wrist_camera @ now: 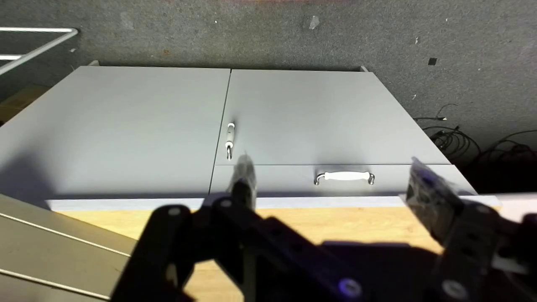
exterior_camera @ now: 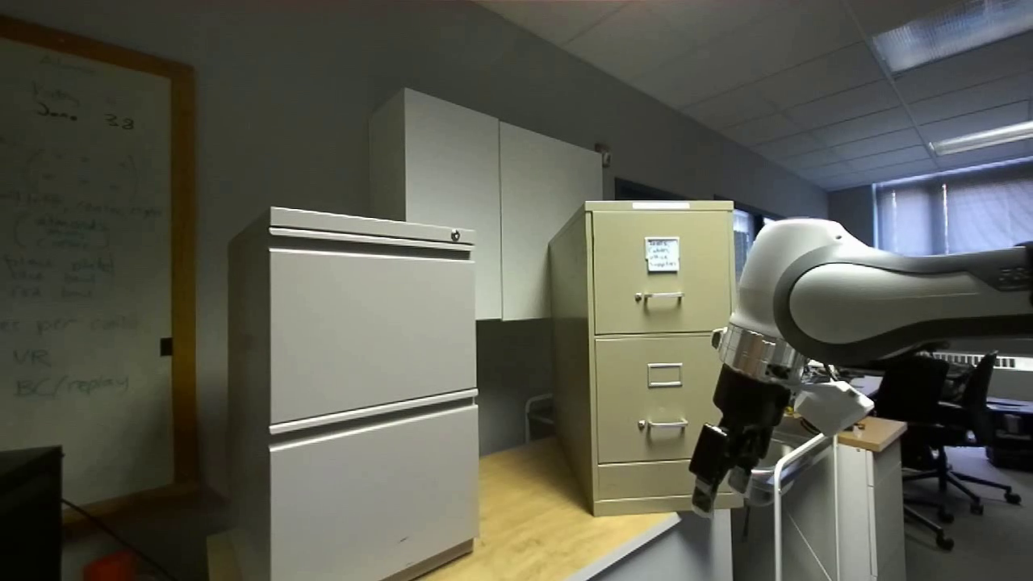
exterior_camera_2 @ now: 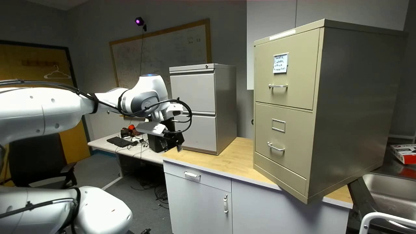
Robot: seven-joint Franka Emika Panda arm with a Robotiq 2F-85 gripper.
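Observation:
In the wrist view my gripper stands open, its two fingers wide apart and nothing between them. Beneath it are the grey lower cabinet's drawer with a white handle (wrist_camera: 347,175) and a door with an upright handle (wrist_camera: 230,138). In the first exterior view the gripper (exterior_camera: 721,492) points downward at the right, apart from the furniture. A beige filing cabinet (exterior_camera_2: 284,109) and a grey two-drawer cabinet (exterior_camera_2: 193,93) stand on the wooden counter (exterior_camera_2: 241,154). All their drawers look shut, as do the lower drawer and doors.
A sink (exterior_camera_2: 390,195) lies right of the beige cabinet, with a red box (exterior_camera_2: 405,154) behind it. A desk (exterior_camera_2: 117,144) with a keyboard stands at the left. Loose cables (wrist_camera: 455,141) lie on the floor. The counter between the cabinets is bare.

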